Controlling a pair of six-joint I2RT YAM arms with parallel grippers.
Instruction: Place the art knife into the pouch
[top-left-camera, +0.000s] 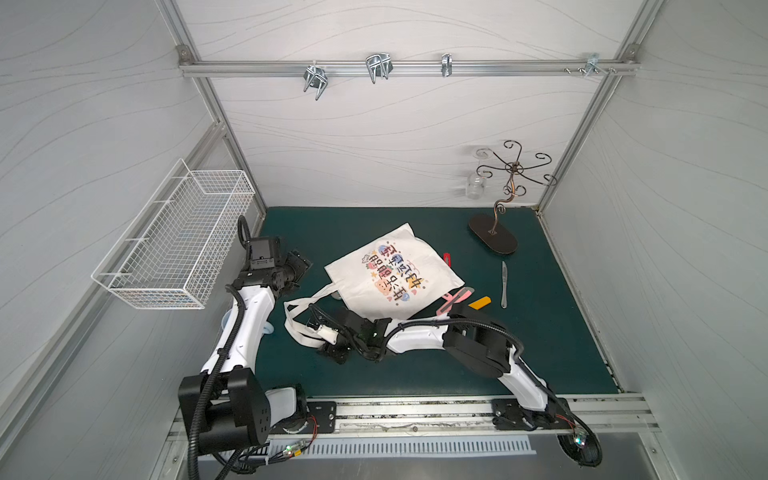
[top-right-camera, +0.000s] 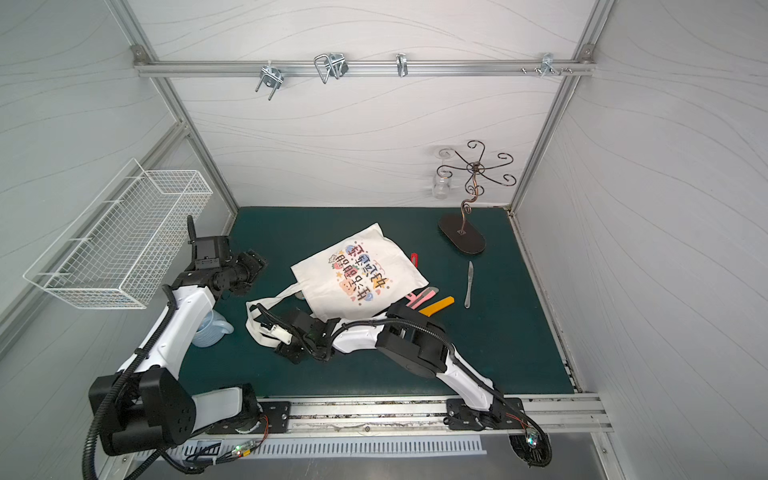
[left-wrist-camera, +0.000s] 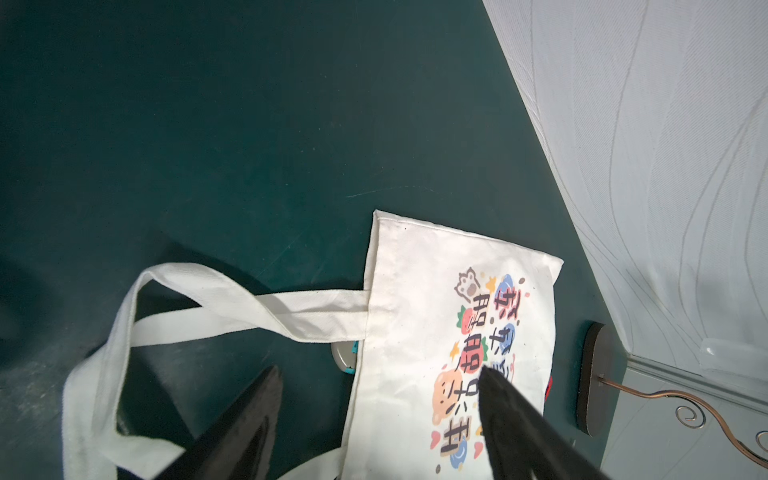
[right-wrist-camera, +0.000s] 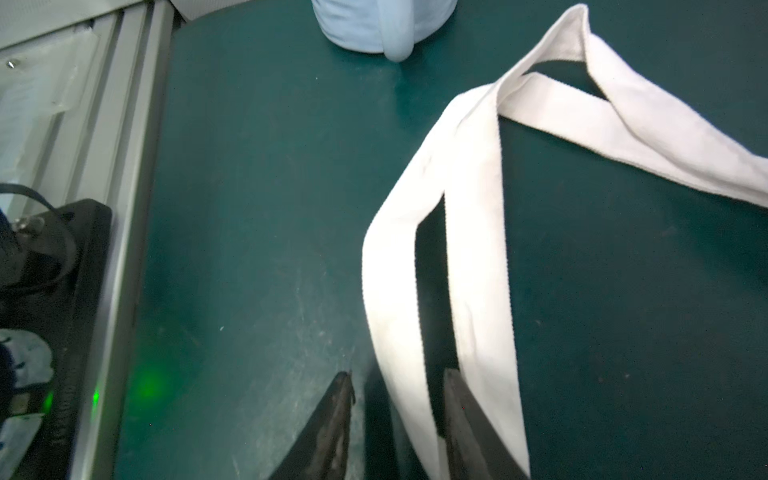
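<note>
The white canvas pouch (top-left-camera: 393, 273) lies flat on the green mat, printed side up, its straps (right-wrist-camera: 472, 264) looped toward the near left. My right gripper is open and low at the straps, with one strap running close by its fingertips. My left gripper hangs open above the mat at the left of the pouch, as the top views show. A red item (top-left-camera: 446, 260), pink-handled tools (top-left-camera: 453, 301) and a yellow tool (top-left-camera: 480, 303) lie partly under or beside the pouch; I cannot tell which is the art knife.
A metal knife (top-left-camera: 504, 284) and a scroll stand (top-left-camera: 492, 233) are at the right. A light blue mug (top-right-camera: 209, 331) sits at the left, under a wire basket (top-left-camera: 177, 240) on the wall. The back left of the mat is clear.
</note>
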